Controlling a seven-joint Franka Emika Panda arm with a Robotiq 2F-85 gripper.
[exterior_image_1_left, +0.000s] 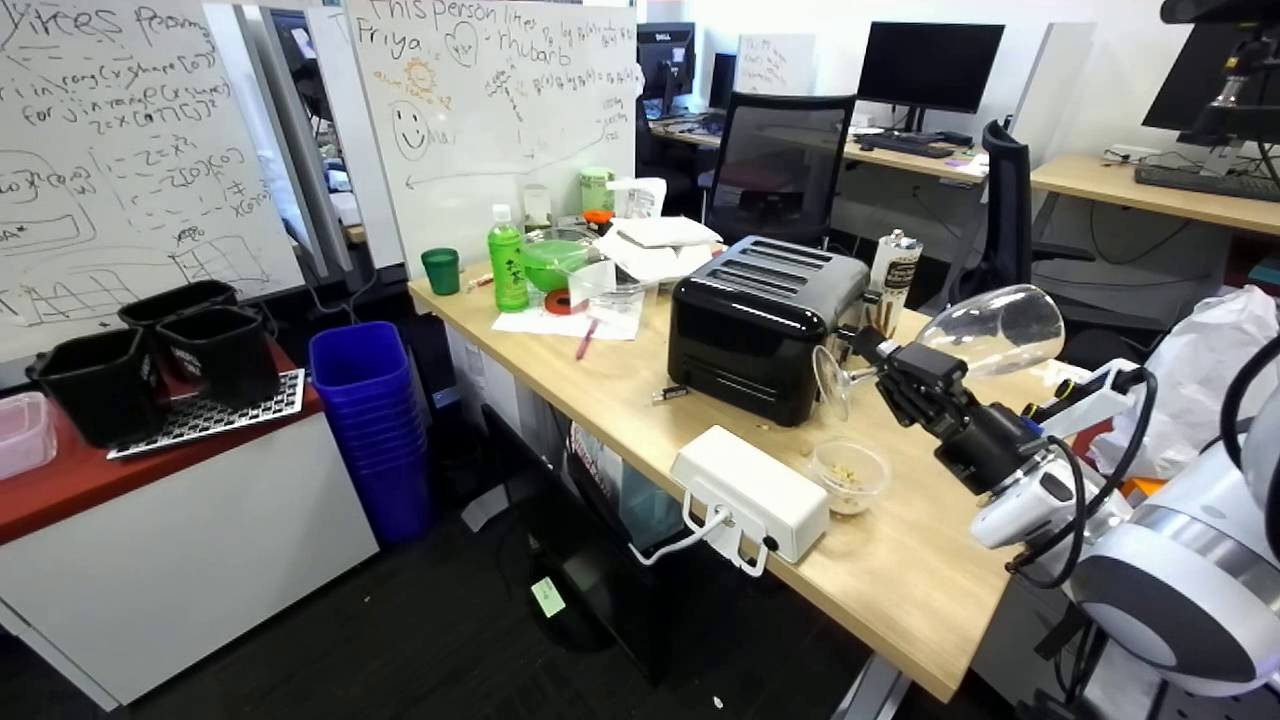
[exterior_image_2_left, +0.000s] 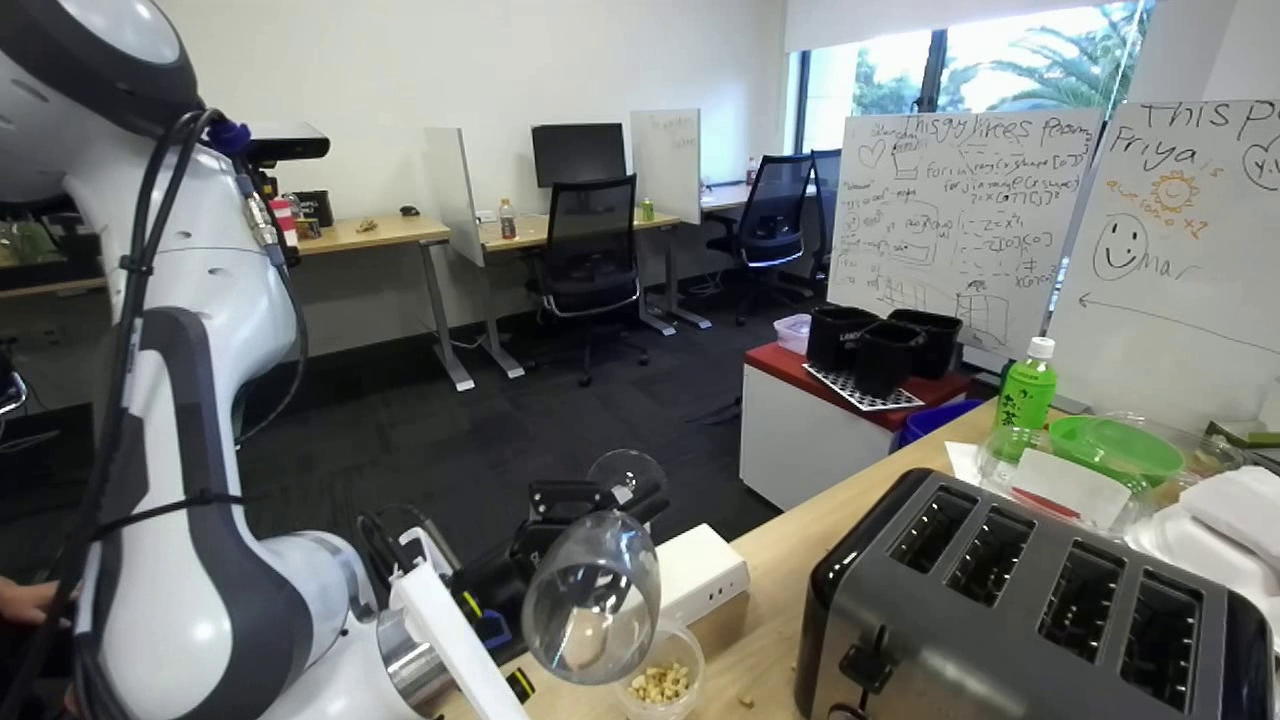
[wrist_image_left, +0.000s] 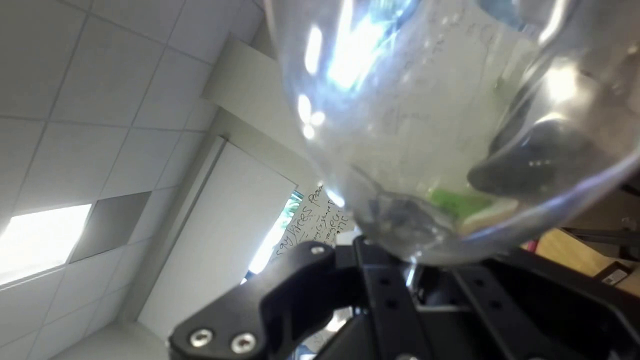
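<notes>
A clear wine glass hangs tilted in the air above the table, its stem between the fingers of my gripper, which is shut on it. In exterior view 2 the bowl of the glass appears over a small clear tub with bits of food in it. Close up in the wrist view, the bowl fills the upper right, and the stem runs down between the black fingers. Exterior view 1 shows the tub standing on the table below the gripper. No contents show inside the glass.
A black toaster stands close to the glass's foot. A white box sits at the table's front edge beside the tub. Behind the toaster is a tall can. A green bottle and packaging crowd the far end.
</notes>
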